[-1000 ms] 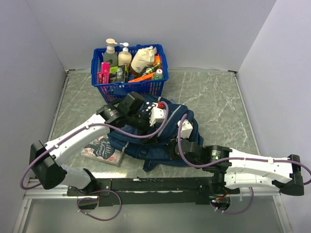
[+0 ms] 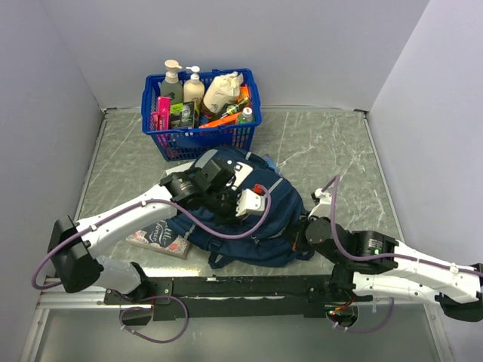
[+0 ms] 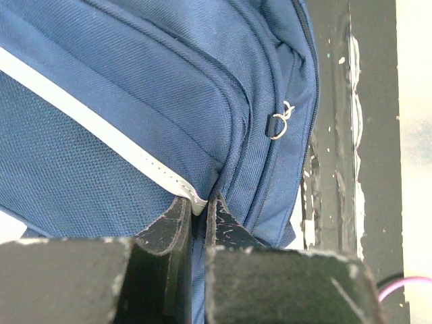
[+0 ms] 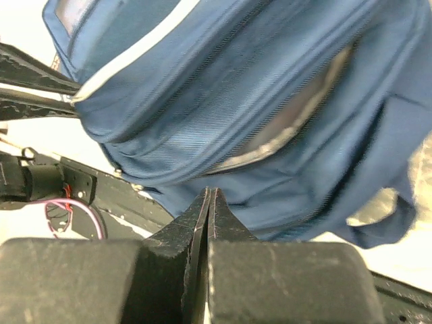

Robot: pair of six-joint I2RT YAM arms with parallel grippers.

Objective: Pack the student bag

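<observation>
A navy backpack (image 2: 272,211) lies crumpled in the middle of the table. My left gripper is shut on its fabric, pinching the end of a pale strip (image 3: 121,131) beside a zipped seam. In the right wrist view the bag (image 4: 169,115) shows a long opening with a pale inside edge. My right gripper is shut, nothing between its fingertips, just over the bag's lower right part.
A blue basket (image 2: 151,132) full of bottles, packets and a pouch stands at the back. A printed flat item (image 2: 158,243) lies at front left, partly under the bag. Bare table shows at the right behind the bag.
My right gripper has moved right and toward the front, away from my left one. The bag has spread toward the front. The left arm has shifted slightly down in the top view.
</observation>
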